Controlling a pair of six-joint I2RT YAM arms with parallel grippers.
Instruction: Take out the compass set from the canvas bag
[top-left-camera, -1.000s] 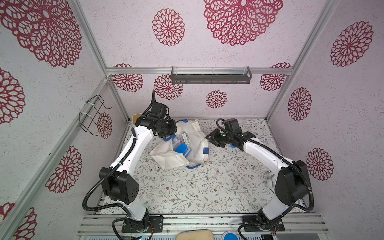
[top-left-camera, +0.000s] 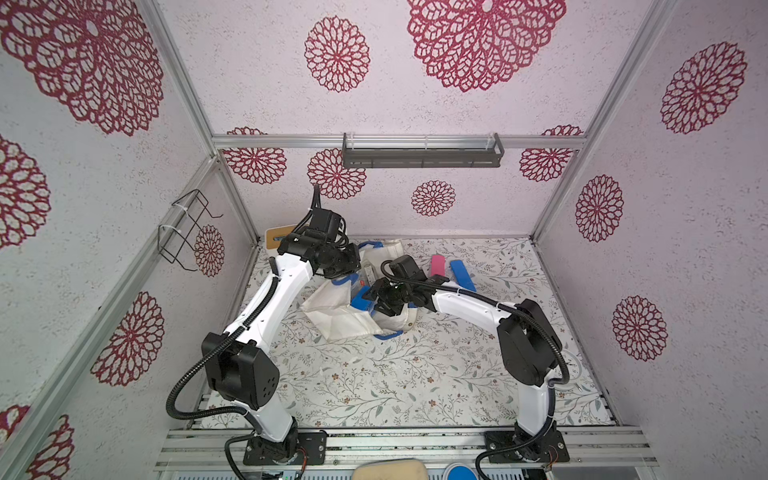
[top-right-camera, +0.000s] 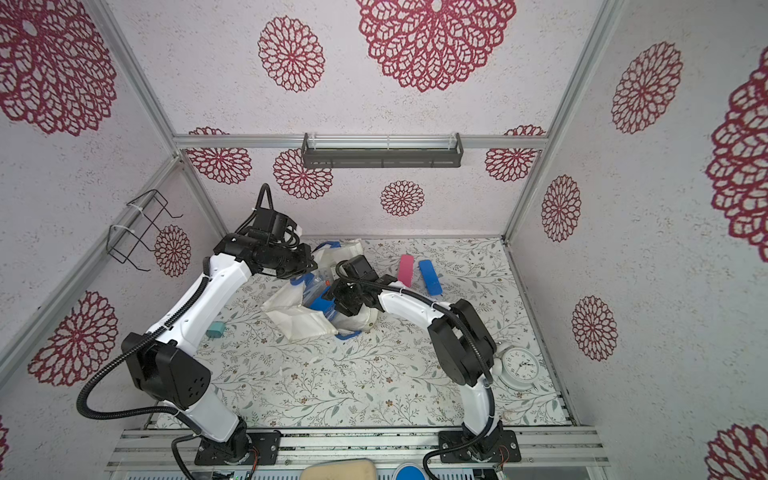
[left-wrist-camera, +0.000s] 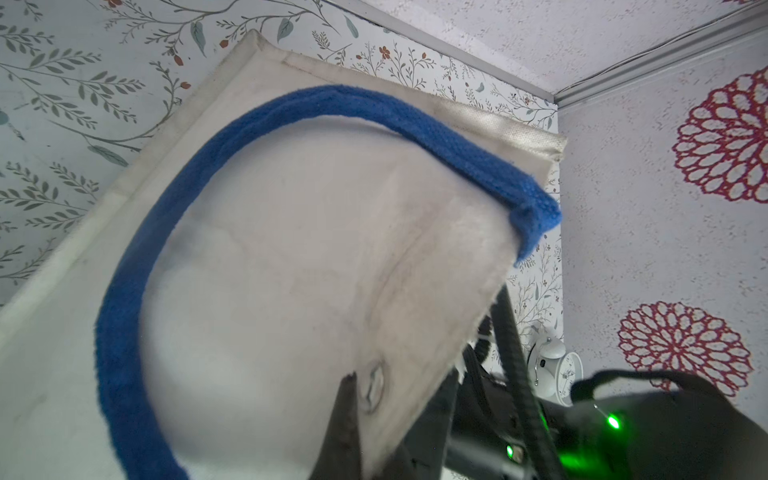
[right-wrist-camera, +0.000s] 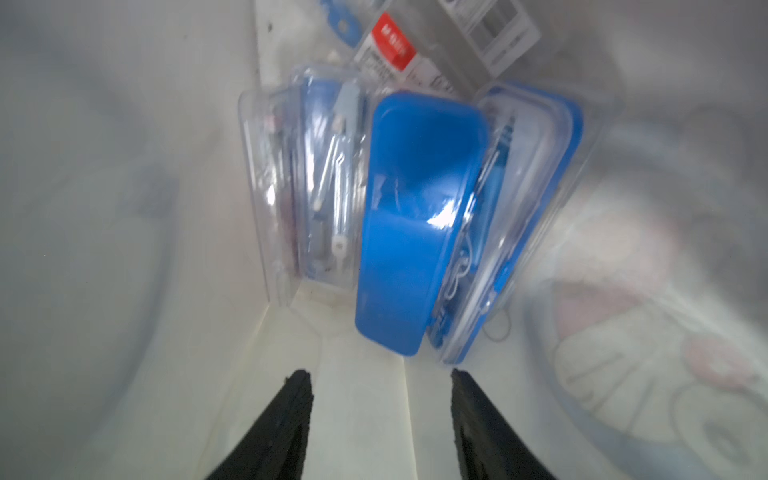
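Observation:
The white canvas bag (top-left-camera: 329, 316) lies open on the table with blue handles. My left gripper is shut on the bag's edge, whose cloth and blue strap (left-wrist-camera: 336, 100) fill the left wrist view. My right gripper is inside the bag, part open, with nothing between its fingers. Just beyond its fingertips lie several clear-lidded cases: a solid blue case (right-wrist-camera: 412, 216), one with metal instruments that look like a compass set (right-wrist-camera: 328, 184), and another at the right (right-wrist-camera: 520, 208). A labelled package (right-wrist-camera: 464, 40) lies behind them.
A pink block (top-right-camera: 406, 268) and a blue one (top-right-camera: 429, 276) lie right of the bag. A clock (top-right-camera: 518, 366) stands at the right edge, a teal object (top-right-camera: 216, 328) at the left. The front table is clear.
My right gripper has moved left and down into the bag, over the blue case. My left arm has shifted slightly right with the bag's edge.

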